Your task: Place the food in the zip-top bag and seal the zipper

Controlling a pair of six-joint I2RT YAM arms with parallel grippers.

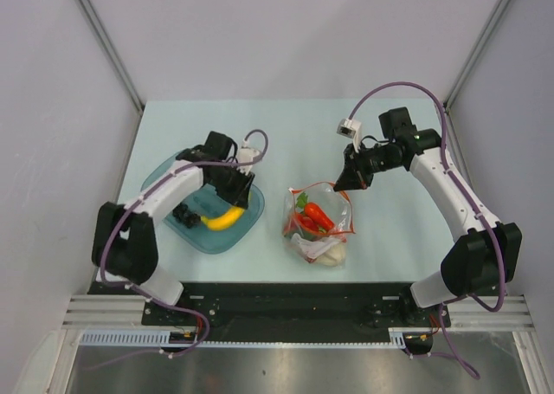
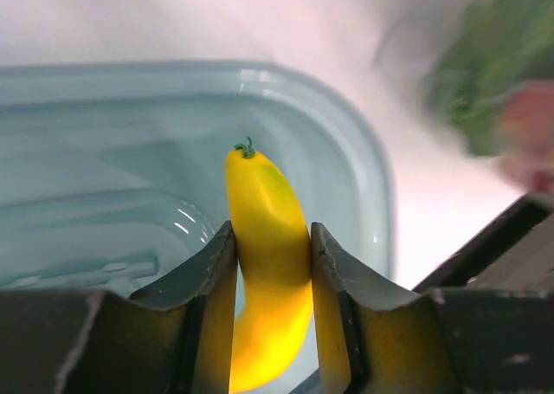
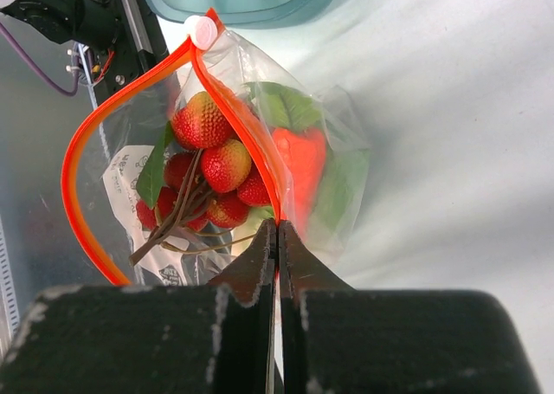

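In the left wrist view my left gripper is shut on a yellow banana (image 2: pixel 264 195), stem upward, over the blue tray. From the top, the banana (image 1: pixel 225 219) appears at the tray's right side, below the left gripper (image 1: pixel 241 201). My right gripper is shut on the orange-trimmed rim of the clear zip bag (image 3: pixel 251 69). The bag's mouth gapes wide, with a white slider (image 3: pixel 202 32) at its far corner. Inside lie strawberry-like red fruits (image 3: pixel 227 166), and a red pepper (image 3: pixel 299 169) shows through the film.
The blue tray (image 1: pixel 253 223) also holds dark grapes (image 1: pixel 184 215). Free white table lies behind and to the right of the bag (image 1: pixel 350 227), and a narrow clear strip separates bag from tray.
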